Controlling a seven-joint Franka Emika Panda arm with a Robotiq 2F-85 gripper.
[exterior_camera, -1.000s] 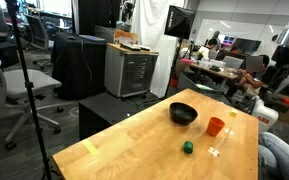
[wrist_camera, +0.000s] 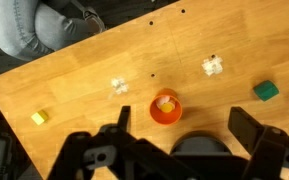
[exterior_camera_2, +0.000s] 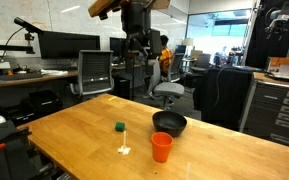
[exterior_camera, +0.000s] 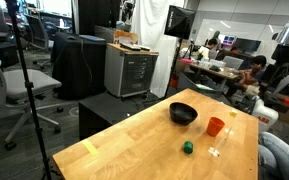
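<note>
An orange-red cup (exterior_camera_2: 162, 147) stands upright on the wooden table, and from above in the wrist view something pale and yellow shows inside the cup (wrist_camera: 166, 106). Beside it is a black bowl (exterior_camera_2: 169, 123), its rim (wrist_camera: 200, 145) partly hidden by the gripper in the wrist view. A small green block (wrist_camera: 266, 90) lies on the bare wood, apart from both. My gripper is open high over the table, its two dark fingers wide apart and nothing between them.
On the table are two small white things with cross-shaped bases, one with a thin post standing up (wrist_camera: 213, 65), and a small yellow piece (wrist_camera: 40, 117). A person's jeans (wrist_camera: 44, 35) show at the table's edge. Much of the tabletop (exterior_camera: 134, 145) is bare.
</note>
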